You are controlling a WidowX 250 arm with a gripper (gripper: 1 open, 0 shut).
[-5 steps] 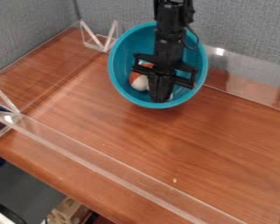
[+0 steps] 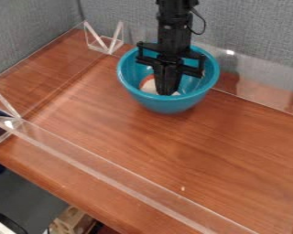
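A teal bowl (image 2: pixel 176 102) sits toward the back of the wooden table. My black gripper (image 2: pixel 168 86) reaches down into it from above, its fingertips low inside the bowl and shut. A pale, partly orange round object (image 2: pixel 149 86) lies in the bowl just left of the fingers, partly hidden behind them; whether the fingers touch it I cannot tell.
The wooden table (image 2: pixel 174 164) is clear in front and to the right of the bowl. Clear panels and white frames stand along the left and back edges, with grey walls behind. Below the left edge are cables and a cardboard box (image 2: pixel 70 222).
My gripper has moved up and back in the view from lower in the bowl. The round object is a little more hidden.
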